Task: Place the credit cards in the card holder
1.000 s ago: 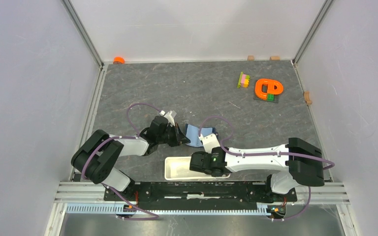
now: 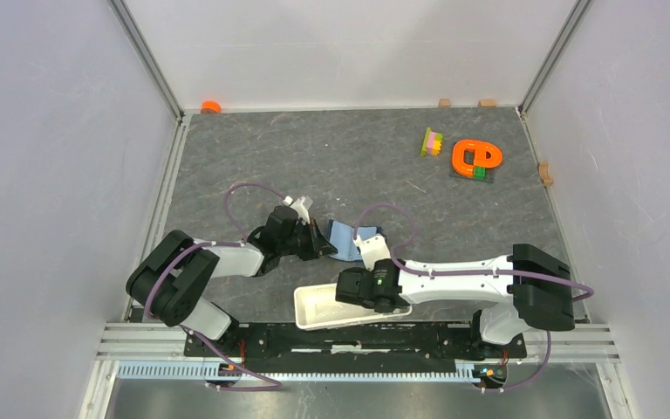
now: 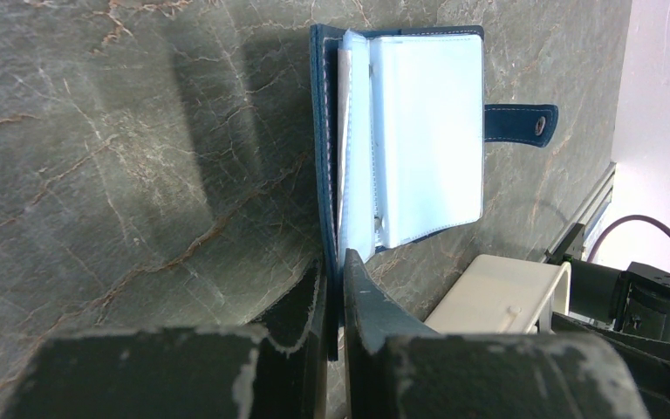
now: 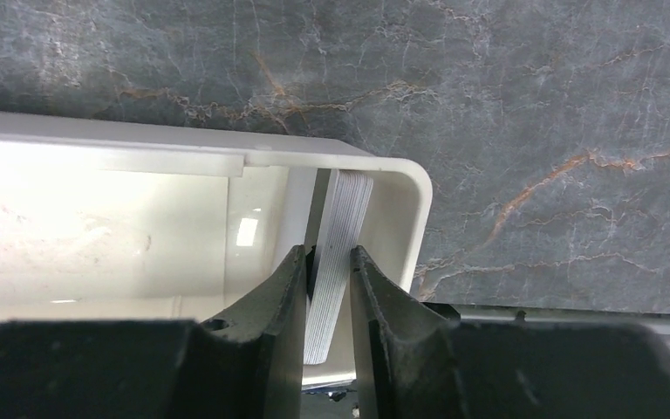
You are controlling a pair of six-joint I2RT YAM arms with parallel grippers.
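Note:
The blue card holder (image 3: 427, 131) lies open on the table, light blue inside, with a snap strap on one side. My left gripper is shut on its edge. A stack of thin white cards (image 4: 340, 236) stands on edge at one end of the cream box (image 2: 314, 307). Over that end of the box is my right gripper, part open. Its fingers (image 4: 368, 297) are on either side of the stack, close to it. How firmly they touch it does not show. From the top, the right arm hides the cards.
Toy blocks (image 2: 433, 141) and an orange letter piece (image 2: 462, 157) sit at the back right. An orange cap (image 2: 211, 106) is by the back left corner. The back half of the table is mostly clear.
The cream box has turned slightly, its left end shifting toward the front edge, and slid a little to the right. The left arm and card holder stay put; the right arm hardly moves.

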